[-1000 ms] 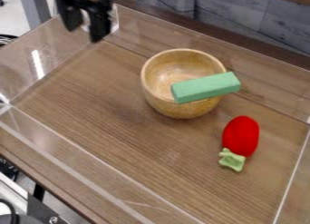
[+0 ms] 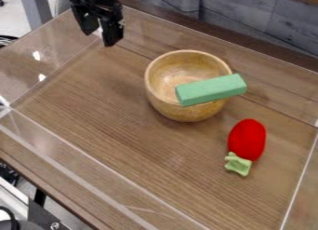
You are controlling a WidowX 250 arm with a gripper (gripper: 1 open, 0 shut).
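Note:
My gripper (image 2: pixel 99 31) is at the top left of the camera view, dark and open, above the wooden table and away from the objects. A wooden bowl (image 2: pixel 168 75) sits right of centre, with a green bar-shaped object (image 2: pixel 211 88) resting across its front right rim. A red oval object (image 2: pixel 247 139) with a small light-green piece (image 2: pixel 239 163) at its lower end lies at the lower right.
The table (image 2: pixel 112 159) is clear across the left and lower middle. A dark panel (image 2: pixel 267 15) borders it at the upper right.
My gripper has shifted slightly downward and to the right in the view since about a second ago. The bowl and other objects have not moved.

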